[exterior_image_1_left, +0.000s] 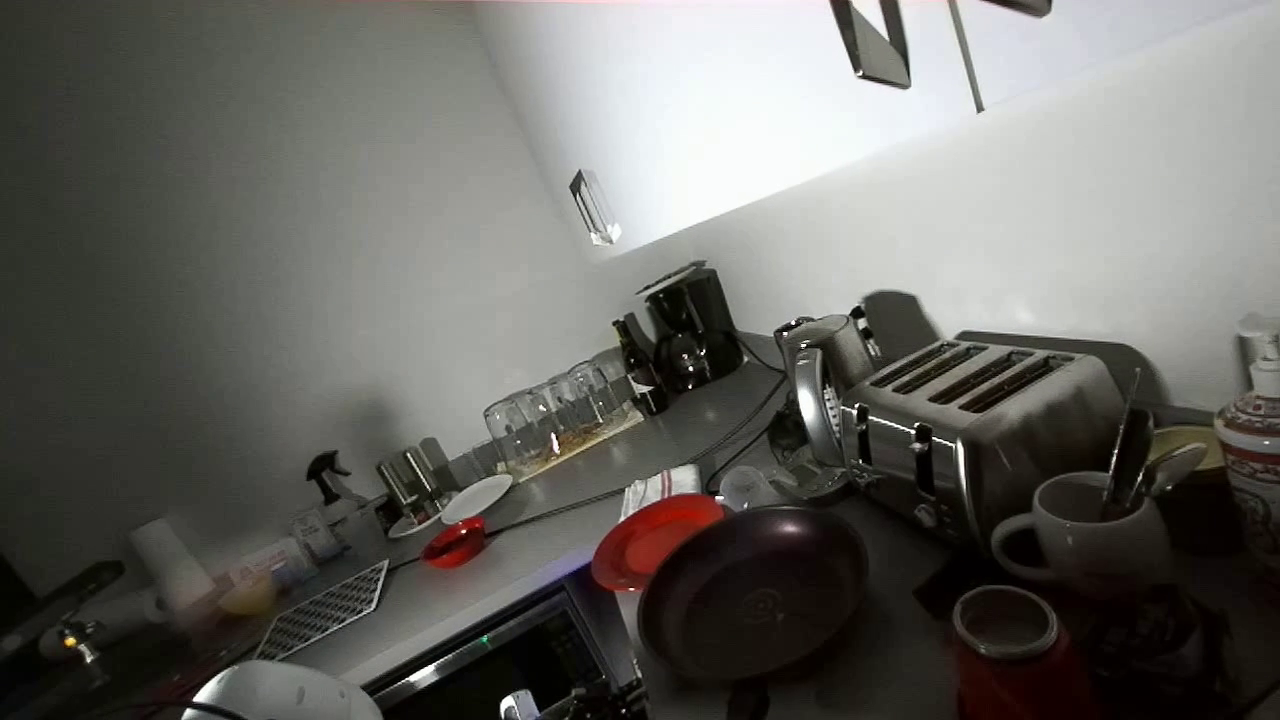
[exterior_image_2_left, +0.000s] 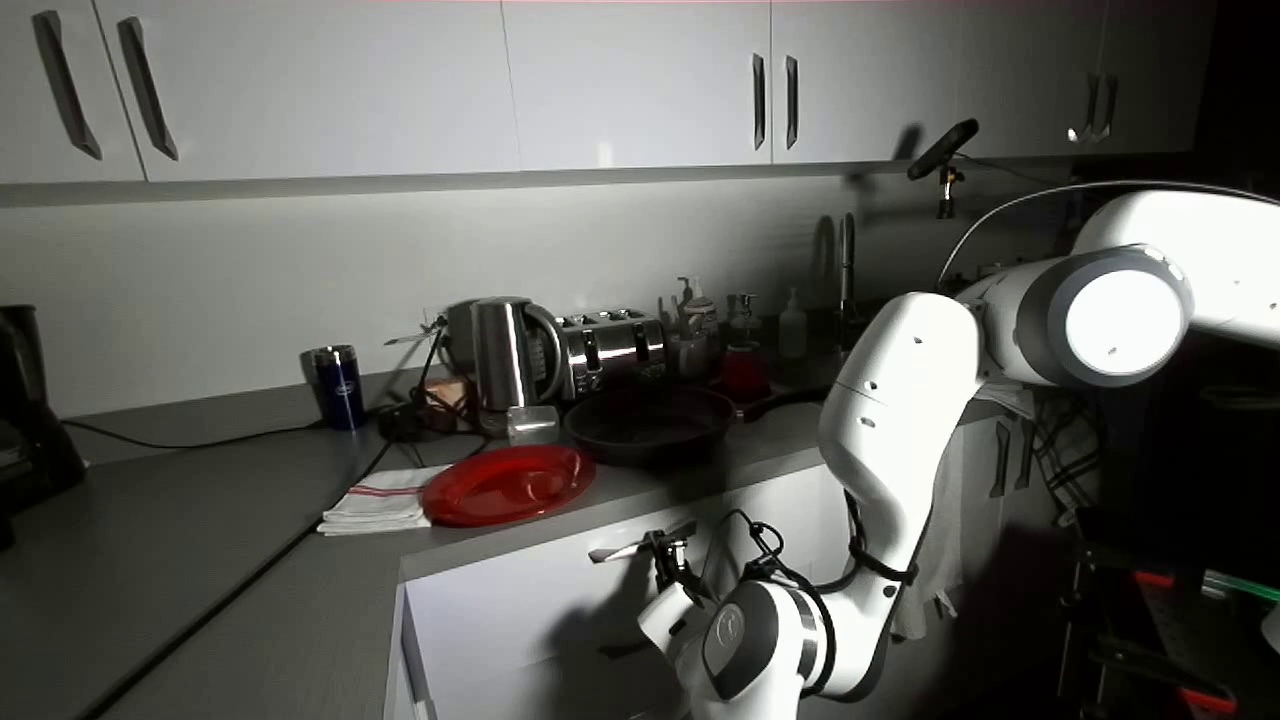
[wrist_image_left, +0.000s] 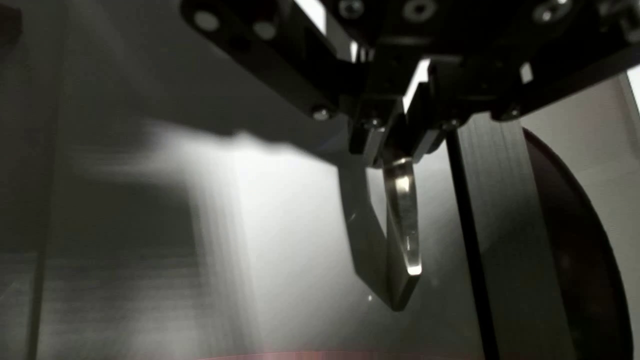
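My gripper is shut on a metal handle (wrist_image_left: 403, 210) on the white drawer front (wrist_image_left: 288, 258) below the counter. The handle runs away from the fingers, seen nearly end-on in the wrist view, and casts a dark shadow on the panel. In exterior view 2, the same gripper (exterior_image_2_left: 672, 546) sits at the handle (exterior_image_2_left: 618, 551), just under the counter edge. A dark gap (wrist_image_left: 474, 252) separates the panel from the counter edge. Exterior view 1 catches only a bit of the arm (exterior_image_1_left: 288, 694) at the bottom.
A black frying pan (exterior_image_2_left: 654, 426) and a red plate (exterior_image_2_left: 510, 485) stand near the counter's front edge above the drawer. Behind them are a kettle (exterior_image_2_left: 501, 354) and a toaster (exterior_image_2_left: 618, 350). The left counter (exterior_image_2_left: 204, 516) is largely clear.
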